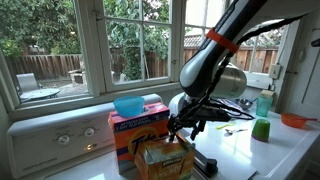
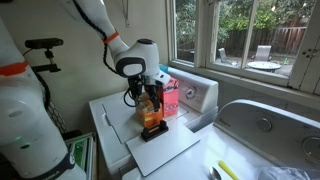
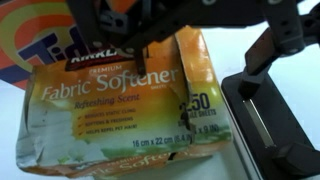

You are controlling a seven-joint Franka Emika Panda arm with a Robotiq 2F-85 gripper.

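An orange and green fabric softener box stands in front of the larger orange detergent box. Its printed front fills much of the wrist view. My gripper is open at the top of the fabric softener box, on its right side in exterior view 1. In the wrist view one dark finger overlaps the box's upper part, while the other finger is off to its right. Whether either finger touches the box, I cannot tell.
A blue bowl rests on the detergent box. Close beside the softener box lies a black object. A green cup and an orange pan are farther right. The window wall bounds the back.
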